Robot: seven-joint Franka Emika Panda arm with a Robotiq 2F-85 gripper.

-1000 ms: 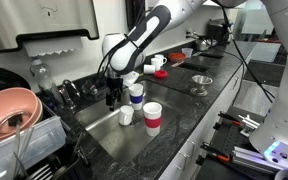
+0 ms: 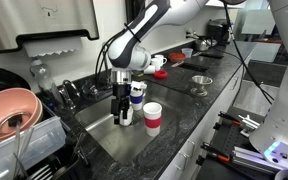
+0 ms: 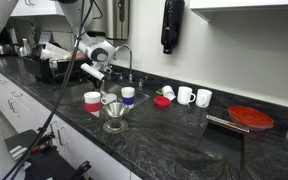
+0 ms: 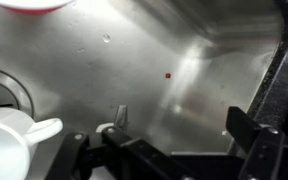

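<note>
My gripper (image 2: 122, 108) reaches down into the metal sink (image 2: 101, 131), with its fingers apart. A white mug (image 2: 127, 119) stands in the sink by the gripper, partly covered by it in exterior view 1. In the wrist view the white mug (image 4: 4, 150) is at the lower left beside the drain, its handle (image 4: 44, 130) pointing towards the gripper. Nothing shows between the fingers there. Whether the gripper touches the mug cannot be told.
A red-and-white cup (image 2: 153, 117) and a blue-and-white cup (image 2: 137, 98) stand close to the gripper. The dish rack (image 2: 12, 118) is on the left. More white mugs (image 3: 203, 98), a red bowl (image 3: 162, 101) and a metal bowl (image 3: 114, 117) occupy the counter (image 3: 174, 145).
The gripper has come down and closer to the white mug in the sink, now hiding part of it. The cups have not visibly moved.
</note>
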